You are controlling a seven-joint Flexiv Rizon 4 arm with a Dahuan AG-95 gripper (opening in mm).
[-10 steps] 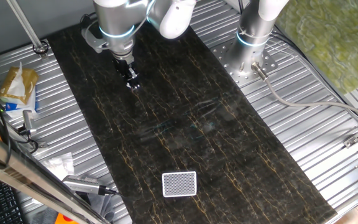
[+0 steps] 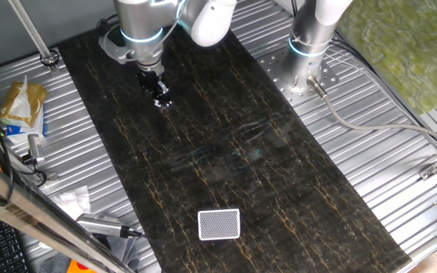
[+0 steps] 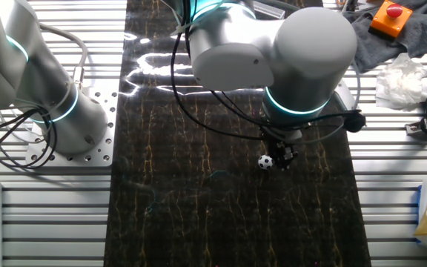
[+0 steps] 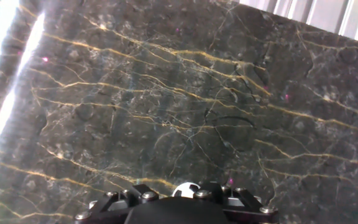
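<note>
A small black-and-white ball [image 3: 265,162] with a football pattern shows right beside the fingertips of my gripper [image 3: 280,154], low over the dark marbled board. In the wrist view, the top of the ball [image 4: 186,189] peeks out between the dark fingers of the gripper, at the bottom edge. Its lower part is hidden by the gripper body, so whether the fingers press on it cannot be made out. From exterior view 1, the gripper [image 2: 162,101] points down near the board's far left; the ball is not clearly distinguishable there.
A white rectangular mesh-patterned item [image 2: 218,224] lies at the near end of the dark board [image 2: 279,205]. Between it and the gripper the board is clear. A tissue pack [image 2: 23,102] and a grey device [image 2: 105,225] sit off the left edge.
Over the last second the arm has shifted very slightly, while the gripper has stayed at nearly the same spot. The white mesh item has not moved.
</note>
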